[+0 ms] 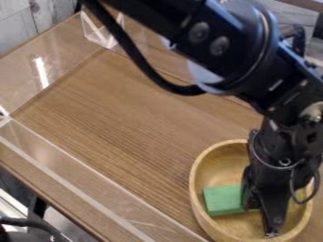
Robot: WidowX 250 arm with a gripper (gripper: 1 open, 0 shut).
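A round tan bowl point(202, 170) sits at the lower right of the table. Inside it lies a green block point(224, 198), partly hidden by my black gripper point(269, 213), whose fingers reach down into the bowl just right of the block. Whether anything is between the fingertips is hard to see; the arm covers that part of the bowl.
The wooden tabletop point(101, 113) is clear to the left of the bowl, bordered by transparent edging on the left and front. A small clear holder point(104, 28) stands at the back left. A grey wall is behind.
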